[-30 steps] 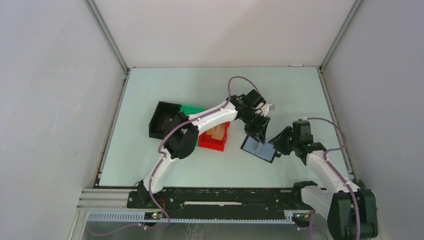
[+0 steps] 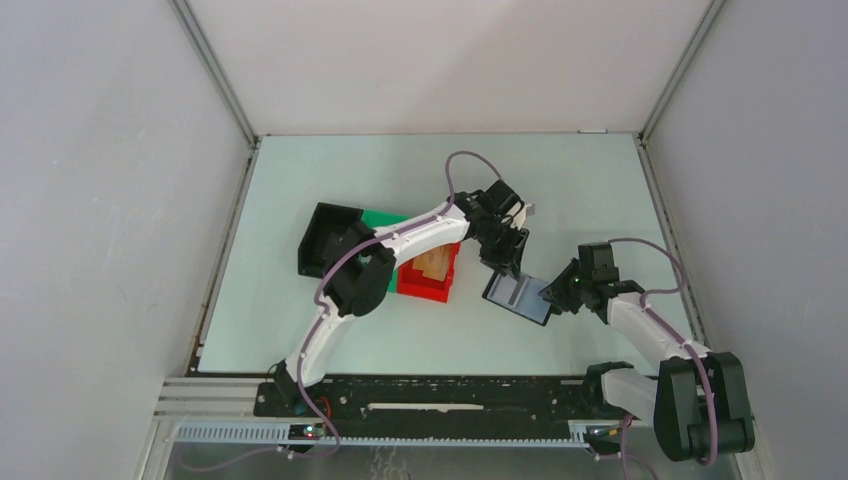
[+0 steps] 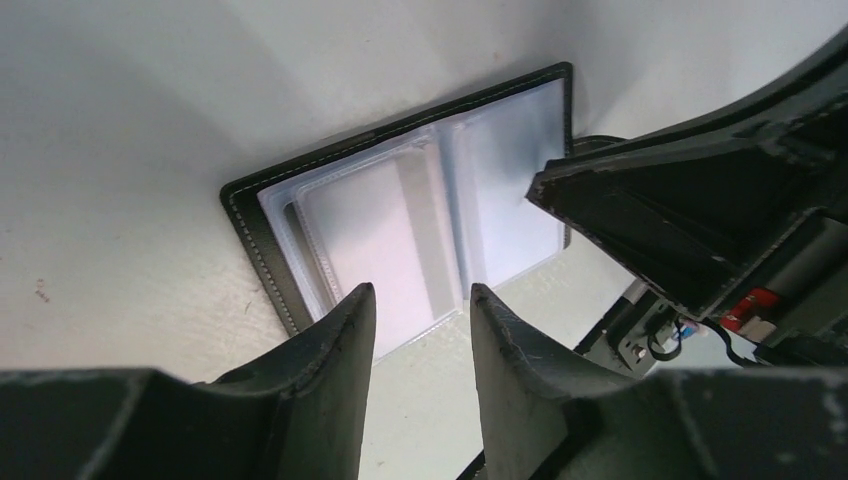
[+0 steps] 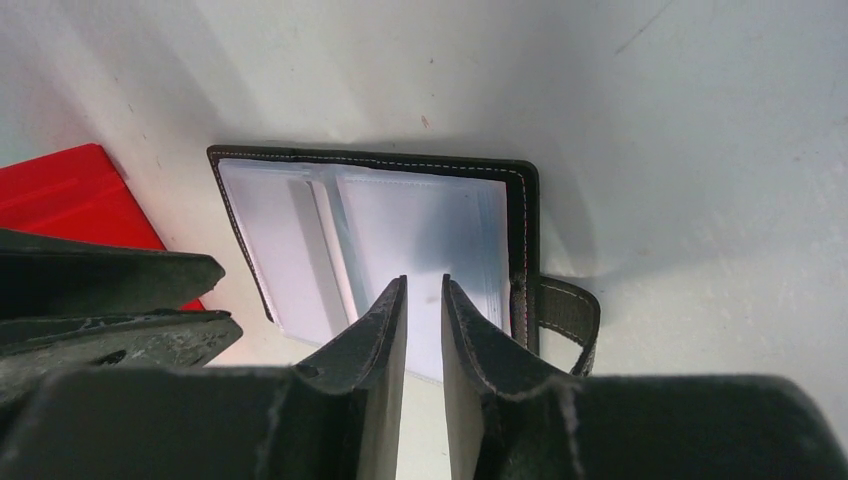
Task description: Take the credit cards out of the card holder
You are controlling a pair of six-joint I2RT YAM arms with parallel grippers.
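The black-edged card holder (image 2: 503,302) lies open and flat on the table, its clear sleeves facing up. Under one sleeve shows a pale, card-like panel (image 3: 370,235) with a grey stripe; the other sleeve (image 3: 515,165) looks plain, pale blue-white. Above the striped half, my left gripper is open with nothing between its fingers. My right gripper hangs over the plain half, its fingers close together with a narrow gap; whether they pinch the sleeve is unclear. A black strap (image 4: 570,315) sticks out from the holder's edge.
Left of the holder stands a red box (image 2: 423,284) with something tan inside, beside a green section (image 2: 384,219) and a black box (image 2: 318,240). The left arm spans over them. Free table lies behind and in front of the holder.
My right gripper has shifted slightly left over the holder. The left gripper has shifted slightly left. The holder lies in about the same place.
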